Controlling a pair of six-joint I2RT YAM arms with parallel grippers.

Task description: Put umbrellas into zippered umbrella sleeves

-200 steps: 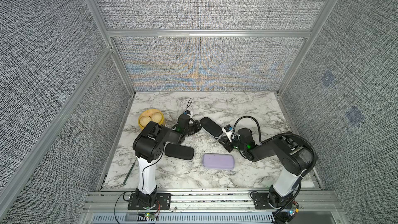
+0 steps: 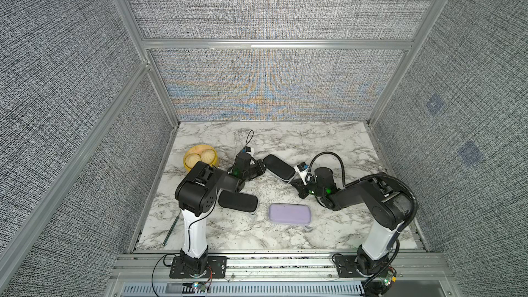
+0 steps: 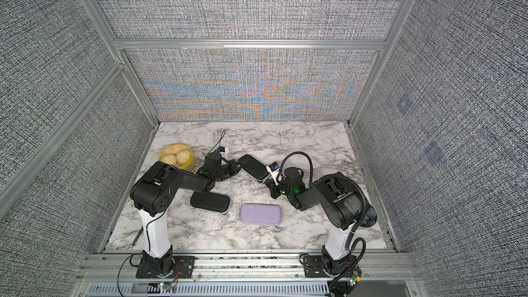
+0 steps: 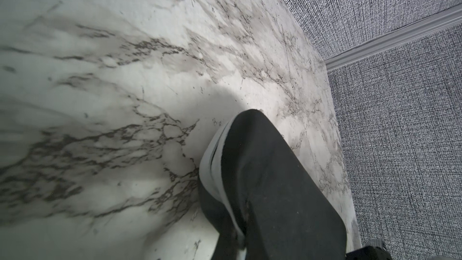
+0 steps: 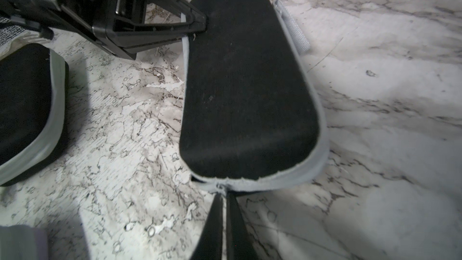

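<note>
A black sleeve [image 2: 278,168] with a grey zipper band lies slanted between my two grippers, looking zipped along the sides that show. My left gripper is shut on its grey band, as the left wrist view shows at close range. At the sleeve's near end, my right gripper has its fingertips almost together beside the zipper band; whether they pinch the zipper pull is unclear. Another black sleeve [image 2: 238,200] and a purple sleeve [image 2: 289,214] lie flat nearer the front. No umbrella can be made out for certain.
Behind the left arm stands a yellow bowl [image 2: 192,168] with round tan items. A thin dark stick [image 2: 171,230] lies front left. Beside the right arm is a dark object [image 3: 369,217], partly hidden. The back right of the table is bare.
Over the last second, the slanted black sleeve and both grippers have shifted very slightly left and back. The other sleeves have stayed still.
</note>
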